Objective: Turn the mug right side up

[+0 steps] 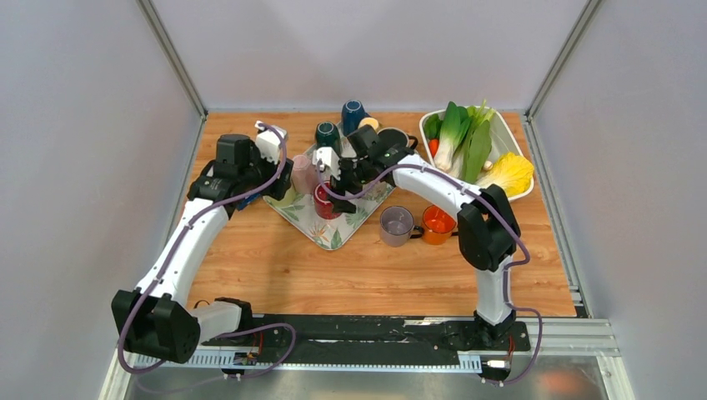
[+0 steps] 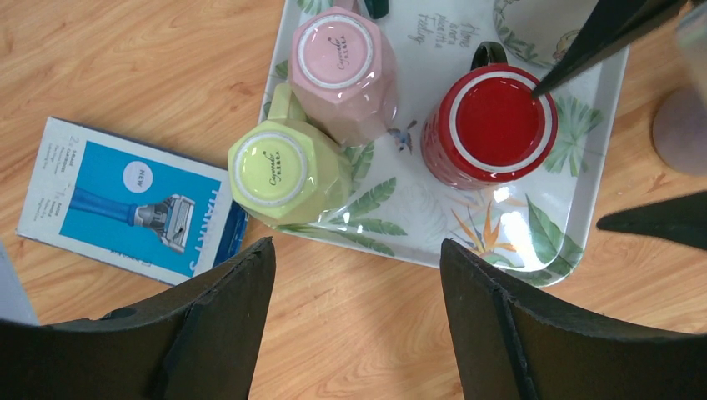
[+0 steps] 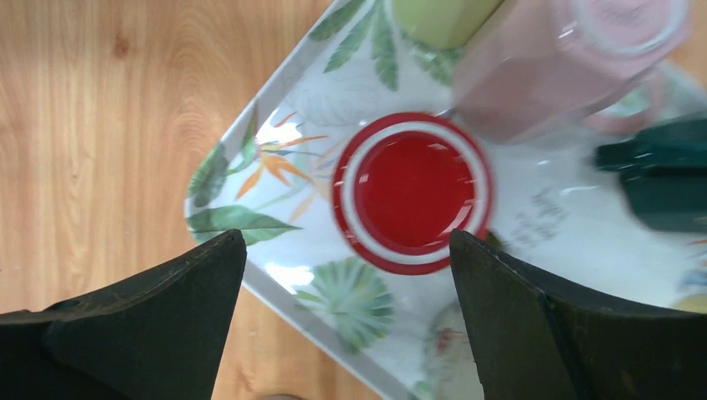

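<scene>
The red mug (image 1: pixel 323 206) is upside down near the front of the patterned tray (image 1: pixel 333 237). Its base (image 2: pixel 498 121), with a pale ring, faces up in both wrist views, and a dark handle (image 2: pixel 488 54) points to the back. Over it my right gripper stands open, its fingers (image 2: pixel 654 221) apart and nothing held. To the left, my left gripper is also open and empty, in front of the tray's edge in its own view. A pink mug (image 2: pixel 342 79) and a light green mug (image 2: pixel 288 173) are upside down too.
A blue shaver box (image 2: pixel 129 200) lies left of the tray. Green (image 1: pixel 328 135) and blue (image 1: pixel 353 115) mugs stand at the back. Grey (image 1: pixel 396 226) and orange (image 1: pixel 437 225) mugs sit right of the tray; a vegetable basket (image 1: pixel 526 191) is beyond. The front table is clear.
</scene>
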